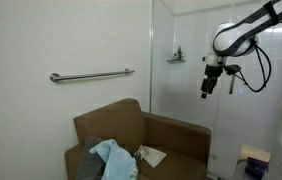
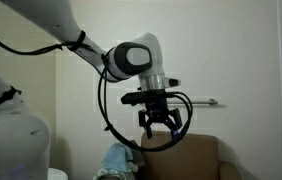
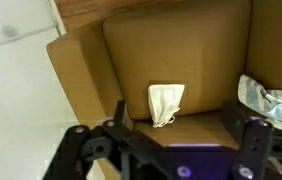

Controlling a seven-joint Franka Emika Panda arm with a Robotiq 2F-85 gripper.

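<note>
High above a brown sofa, my gripper stands open with nothing between its fingers, which frame the lower part of the wrist view. In exterior view 1 the gripper hangs at the right, well clear of the sofa. A small white cloth or paper lies on the seat close to the backrest. The light blue cloth is crumpled over a dark grey cushion at the sofa's left end; in the wrist view this blue cloth shows at the right edge.
A metal rail runs along the white wall behind the sofa. Beside the robot base, a small wooden-topped stand sits at lower right. A small shelf is on the far wall. The air around the gripper is free.
</note>
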